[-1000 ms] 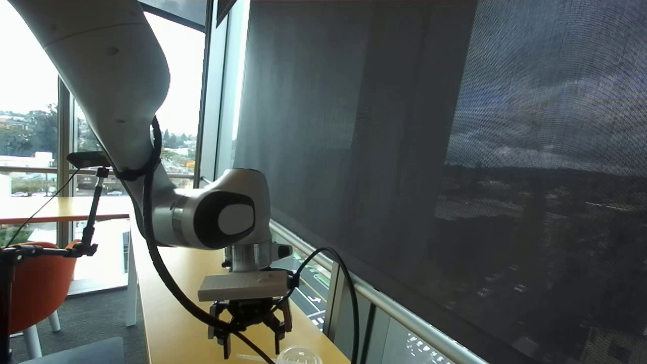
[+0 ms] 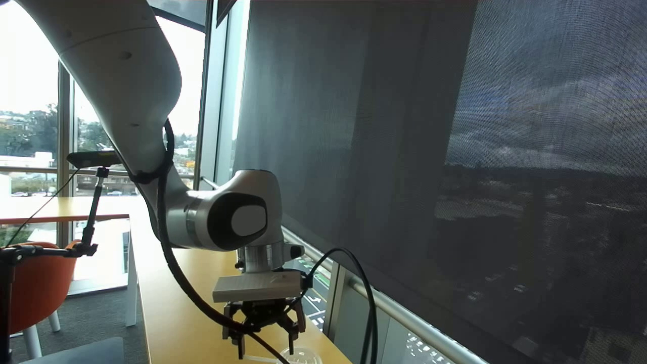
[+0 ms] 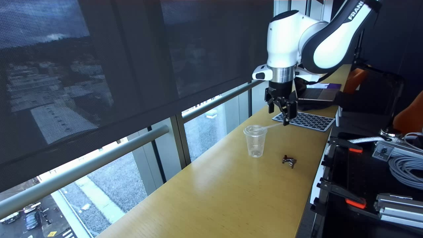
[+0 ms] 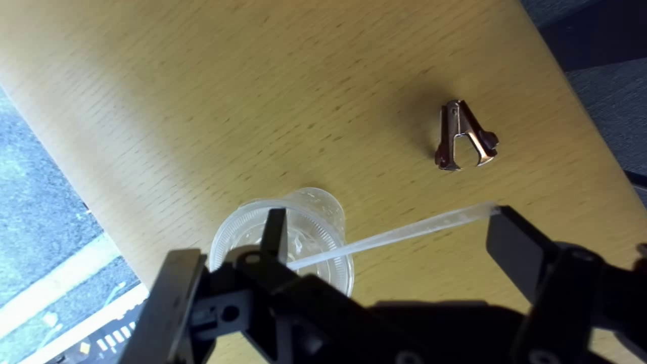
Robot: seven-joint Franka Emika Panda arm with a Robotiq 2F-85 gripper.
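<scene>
A clear plastic cup (image 3: 255, 143) with a round lid stands on the wooden table near its window side. From the lid, a pale translucent straw (image 4: 418, 228) slants out sideways, its free end close to one of my fingers (image 4: 515, 248). My gripper is open, its fingers wide apart. In the wrist view the other finger overlaps the cup lid (image 4: 327, 258); contact cannot be told. Exterior view 2 has the gripper (image 3: 280, 115) behind the cup and above table height. In exterior view 1 only the lid (image 2: 305, 356) shows, at the bottom edge beside the gripper (image 2: 267, 351).
A dark, coppery staple remover (image 4: 464, 136) lies on the table, apart from the cup. Farther back are a grey keyboard-like grid (image 3: 309, 120) and a laptop (image 3: 319, 93). A metal railing (image 3: 158, 133) runs along the window side. The near tabletop (image 3: 222, 198) is clear.
In exterior view 1 my arm and gripper have shifted right and come slightly nearer the lid. The lid appears to be in the same place.
</scene>
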